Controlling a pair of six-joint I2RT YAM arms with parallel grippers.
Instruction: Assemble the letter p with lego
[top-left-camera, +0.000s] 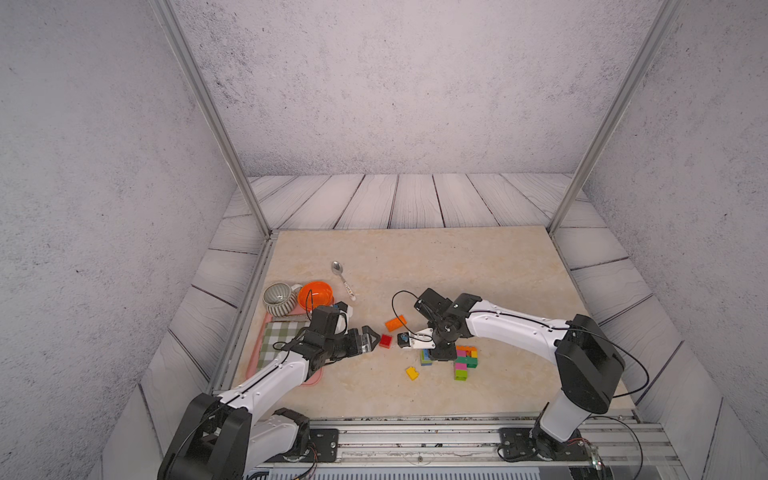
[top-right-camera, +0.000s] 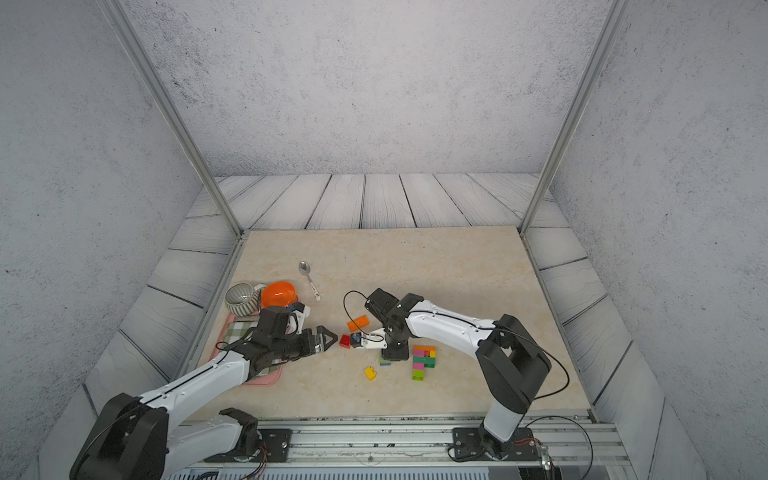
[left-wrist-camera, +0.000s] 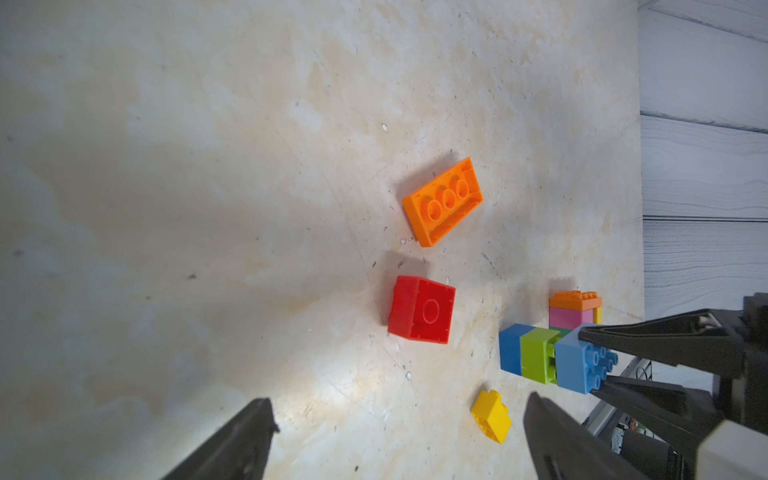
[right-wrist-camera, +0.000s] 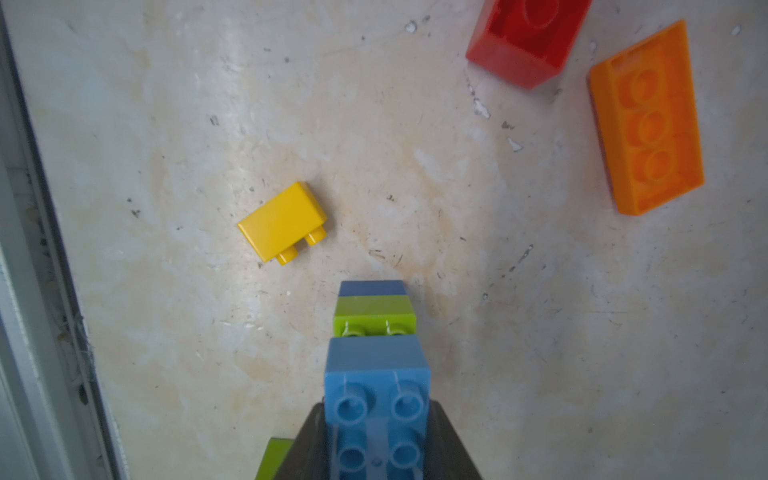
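Note:
My right gripper is shut on a light blue brick (right-wrist-camera: 377, 356). In line with that brick stand a lime green brick (left-wrist-camera: 537, 354) and a dark blue brick (left-wrist-camera: 513, 345); green studs show facing the light blue one. Whether light blue and green are joined I cannot tell. To the right of them lies a joined shape (top-left-camera: 461, 365) of orange, yellow, pink, teal and lime bricks. My left gripper is open and empty, just left of a red brick (left-wrist-camera: 424, 309). An orange brick (left-wrist-camera: 444, 201) lies hollow side up beyond the red one.
A small yellow brick (right-wrist-camera: 284, 222) lies on its side near the table front. At the left are an orange bowl (top-left-camera: 316, 294), a striped grey cup (top-left-camera: 280, 299) and a pink tray (top-left-camera: 253, 364) under my left arm. A spoon (top-left-camera: 342, 280) lies behind. The table's back is clear.

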